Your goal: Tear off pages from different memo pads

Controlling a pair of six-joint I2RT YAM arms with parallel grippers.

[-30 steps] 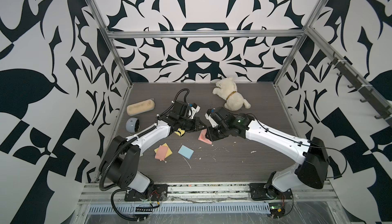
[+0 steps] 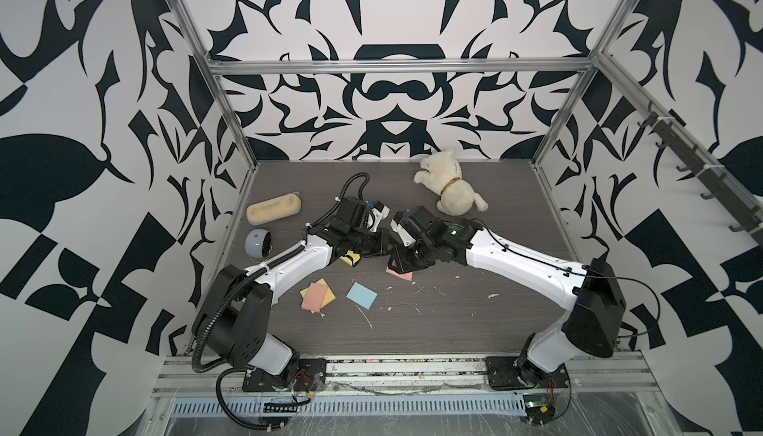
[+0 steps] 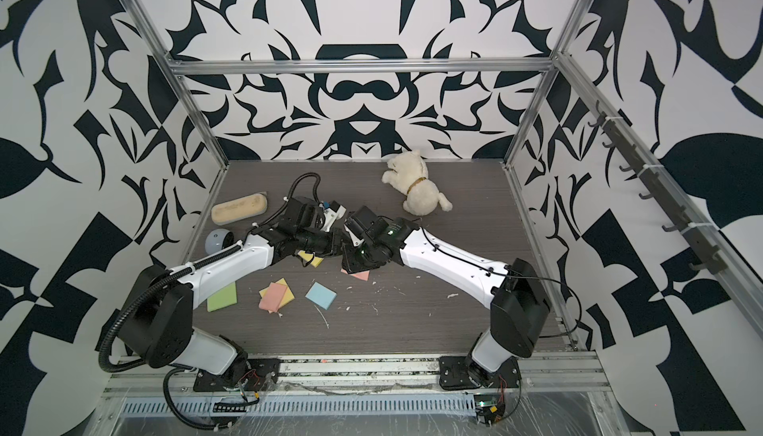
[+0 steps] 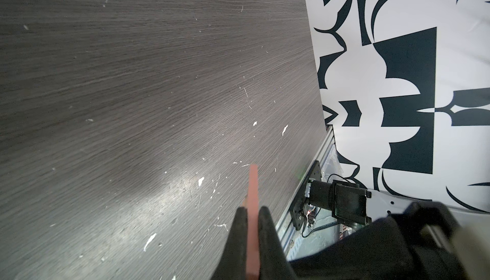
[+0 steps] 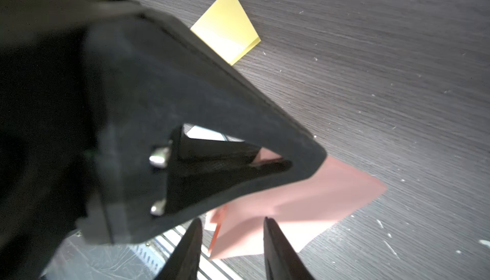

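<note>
In the middle of the table, my left gripper is shut on a pink memo pad [image 4: 253, 178], seen edge-on in the left wrist view. My right gripper is open beside it, a pink sheet [image 5: 326, 193] partly between and beyond its fingers in the right wrist view. A blue square [image 2: 361, 295], a pink square [image 2: 313, 297] on a yellow one [image 2: 326, 287], and a green pad [image 3: 221, 297] lie at the front left. Another yellow square [image 5: 227, 24] lies near the grippers.
A cream plush dog [image 2: 445, 185] lies at the back. A tan oblong object [image 2: 272, 209] and a grey round object [image 2: 258, 243] sit at the left. The right side of the table [image 2: 516, 261] is mostly bare, with small scraps.
My right arm has moved slightly left, closer to my left gripper, now covering more of the pink pad in the top left view. My left arm looks nearly unchanged.
</note>
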